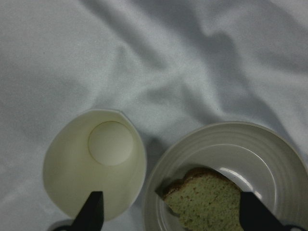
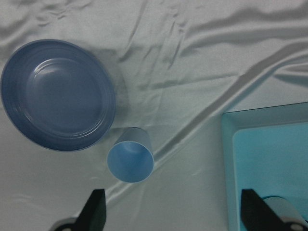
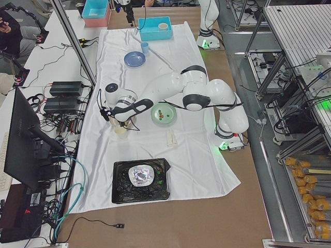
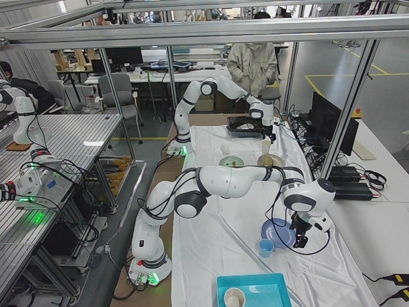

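My left gripper is open above a cream cup (image 1: 94, 163) and a round beige plate (image 1: 274, 159) that holds a slice of bread (image 1: 202, 202); nothing shows between its fingers. In the camera left view the arm partly hides them. My right gripper is open above the cloth near a blue plate (image 2: 57, 94), a blue cup (image 2: 130, 159) and a turquoise tray (image 2: 231, 154) with a light cup inside.
A green plate (image 3: 164, 120) with small items sits under the left arm's span, with a pale object (image 3: 170, 138) nearby. A black tray (image 3: 119, 191) holding a foil dish is at the table's near end. A monitor and cables crowd the side table.
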